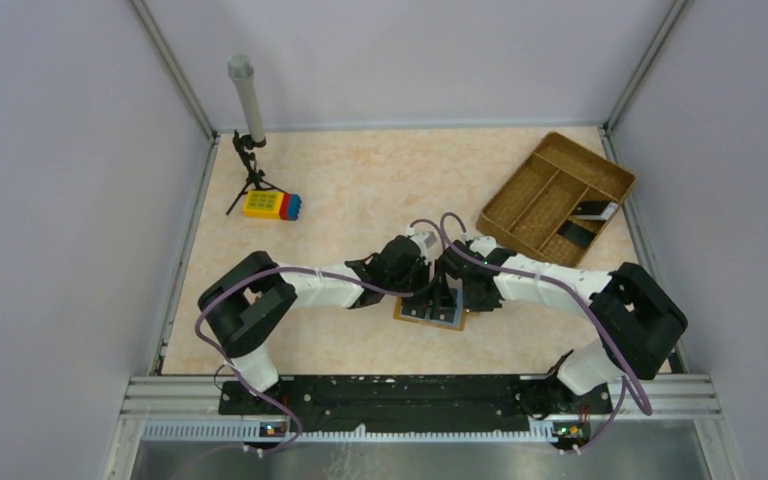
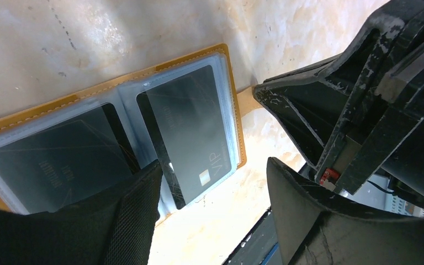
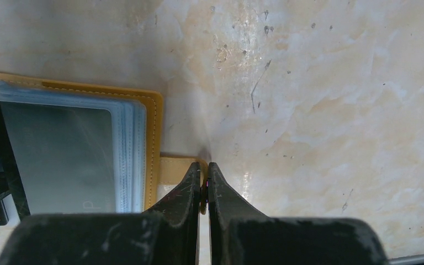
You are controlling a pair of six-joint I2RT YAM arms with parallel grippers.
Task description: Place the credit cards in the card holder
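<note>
The tan card holder point(image 2: 61, 99) lies unfolded with clear sleeves. A dark VIP card point(image 2: 190, 127) sits almost wholly inside its right sleeve, only a glossy black strip along the left edge outside. A second dark card point(image 2: 61, 160) fills the left sleeve. My left gripper stands open over the right sleeve, one finger point(image 2: 143, 193) close to the card's exposed strip; whether they touch I cannot tell. The right gripper is shut on the holder's tan strap point(image 3: 174, 170), to the right of the holder.
A divided wicker basket point(image 1: 530, 195) at the right holds a dark card point(image 1: 576, 233) and a black and white item point(image 1: 594, 210). Yellow, red and blue blocks point(image 1: 272, 205) stand beside a tripod point(image 1: 250, 165) at the back left. The back middle is clear.
</note>
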